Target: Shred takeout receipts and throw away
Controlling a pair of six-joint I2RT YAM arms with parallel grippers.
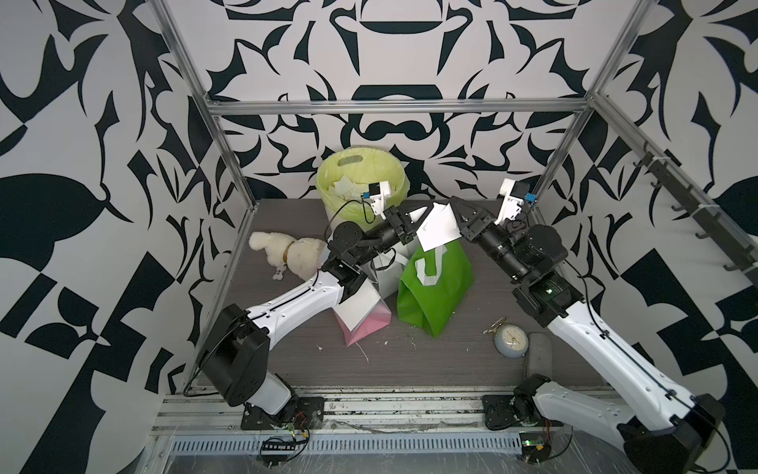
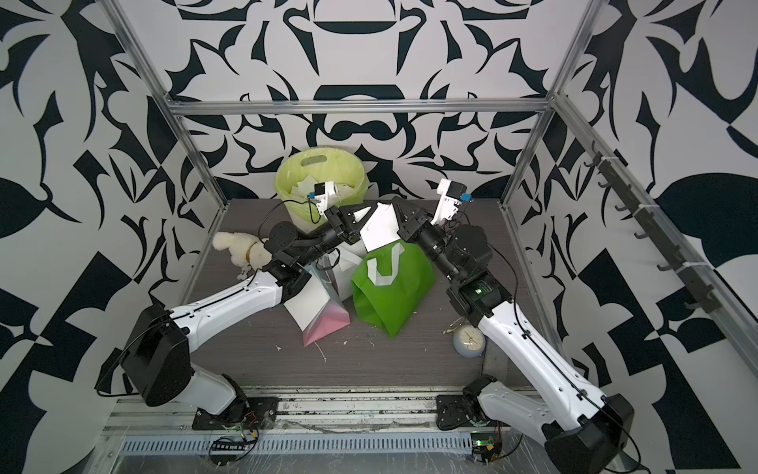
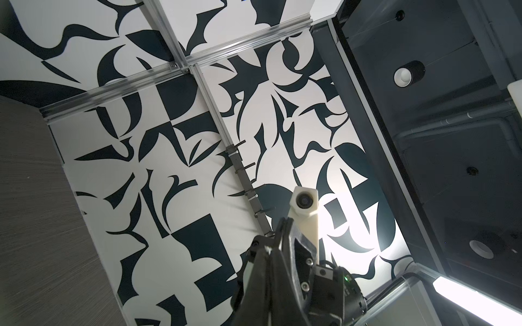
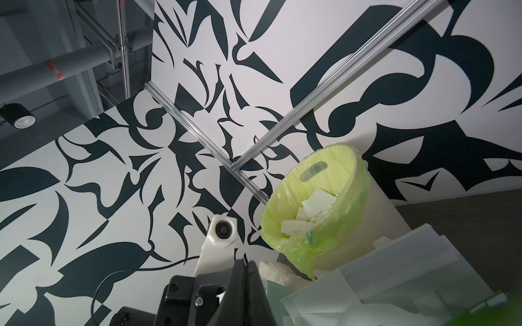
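Note:
In both top views my left gripper (image 1: pixel 418 215) and right gripper (image 1: pixel 458 209) meet in mid-air with a white paper (image 1: pixel 436 230) between them, over a green bag (image 1: pixel 438 296). Both are shut on the paper, as far as the top views show; in the wrist views their fingertips are dark and close together. Behind stands the yellow-lined bin (image 1: pixel 361 166) holding paper scraps (image 4: pixel 318 203), clearest in the right wrist view.
A plush toy (image 1: pixel 296 256) lies left; white and pink bags (image 1: pixel 364 324) stand at centre-left; a round clock (image 1: pixel 511 341) and a grey case (image 1: pixel 539 354) sit front right. Small scraps litter the clear front of the table.

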